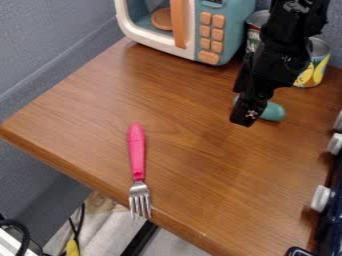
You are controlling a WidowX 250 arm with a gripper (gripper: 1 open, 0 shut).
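Note:
My black gripper hangs over the right half of the wooden table, just left of a small teal object that is partly hidden behind it. Whether its fingers are open or shut, and whether they touch that object, I cannot tell. A fork with a pink handle lies on the left part of the table, well apart from me.
A toy microwave stands at the back, with cans beside it, partly behind my arm. A dark appliance with white knobs lines the right edge. The table's centre and left are mostly clear.

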